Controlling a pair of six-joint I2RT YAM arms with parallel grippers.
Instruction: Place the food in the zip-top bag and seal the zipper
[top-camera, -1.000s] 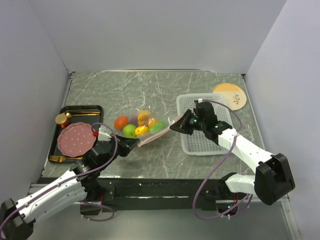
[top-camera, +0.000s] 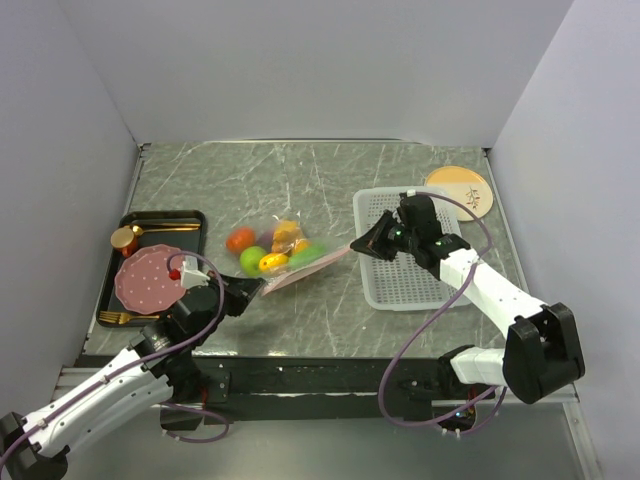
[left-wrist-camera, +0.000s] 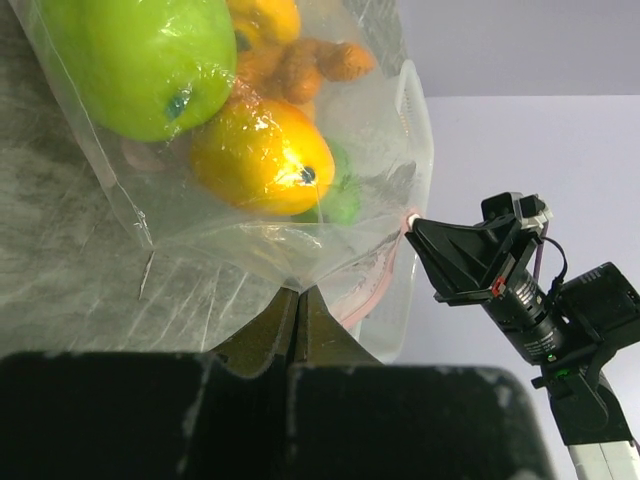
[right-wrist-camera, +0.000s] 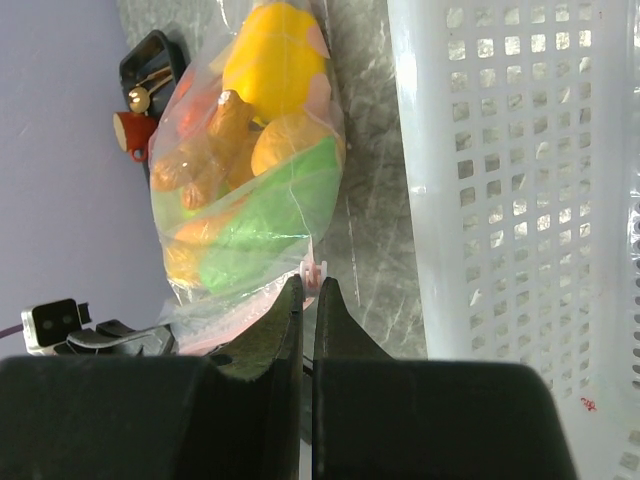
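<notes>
A clear zip-top bag (left-wrist-camera: 250, 245) lies on the table with food inside: a green apple (left-wrist-camera: 150, 70), a yellow-orange fruit (left-wrist-camera: 265, 155), a knobbly ginger-like piece (left-wrist-camera: 300, 68), a yellow pepper (right-wrist-camera: 275, 60) and a long green item (right-wrist-camera: 280, 205). Its pinkish zipper strip (top-camera: 310, 268) stretches between both grippers. My left gripper is shut on a corner of the film, which gathers at its tips. At the strip's other end, my right gripper is shut on the bag's edge, with a small pinkish piece (right-wrist-camera: 314, 270) showing at its tips. How far the zipper is closed cannot be told.
A white perforated basket (top-camera: 375, 290) stands beneath the right arm. On the left, a black tray (top-camera: 190, 220) holds a pink plate (top-camera: 150, 280), gold cutlery and a cup (top-camera: 124, 240). A round board (top-camera: 462, 190) lies back right. The table behind the bag is clear.
My left gripper has shifted a little left, and the right one slightly right and towards the back. The strip between them is drawn longer and straighter; the food has slid slightly left.
</notes>
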